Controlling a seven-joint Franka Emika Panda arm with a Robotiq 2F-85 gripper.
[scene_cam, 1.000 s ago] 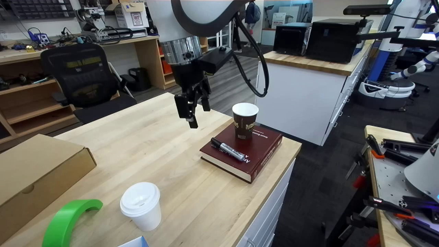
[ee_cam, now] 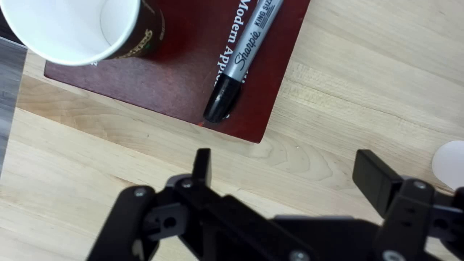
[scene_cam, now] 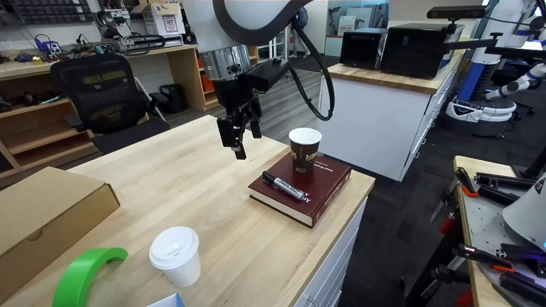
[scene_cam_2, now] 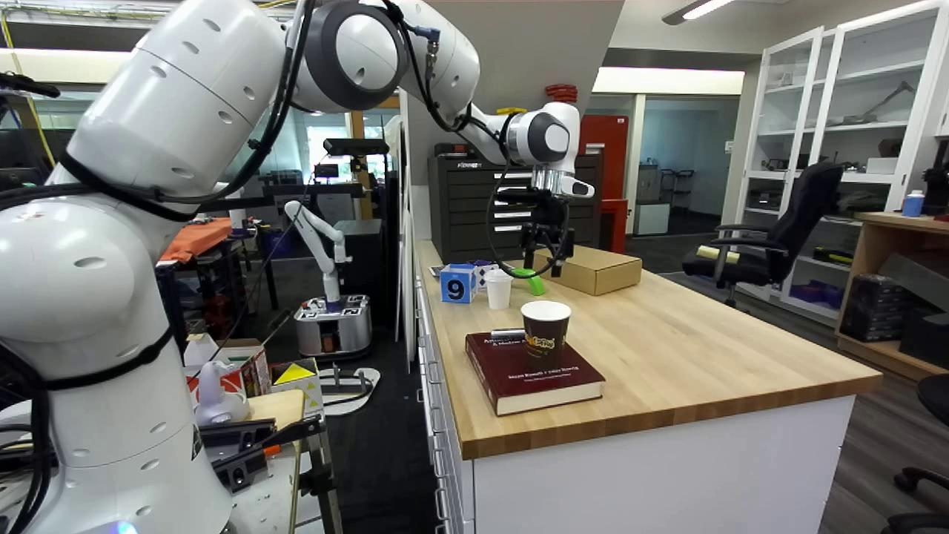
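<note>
My gripper is open, its two black fingers wide apart with only bare wood seen between them. In exterior view 1 the gripper hangs above the table, left of a thick dark red book. On that book lies a grey Sharpie marker with a black cap. A brown paper cup with a white inside stands upright on the book beside the marker. In the wrist view the marker and the empty cup lie ahead of the fingertips, apart from them.
A white lidded cup, a green arch and a cardboard box stand on the table. A blue box with a 9 is near the far edge. The table's middle is clear.
The arm, gripper and tabletop objects look unchanged. In the background, a person has shifted slightly left.
</note>
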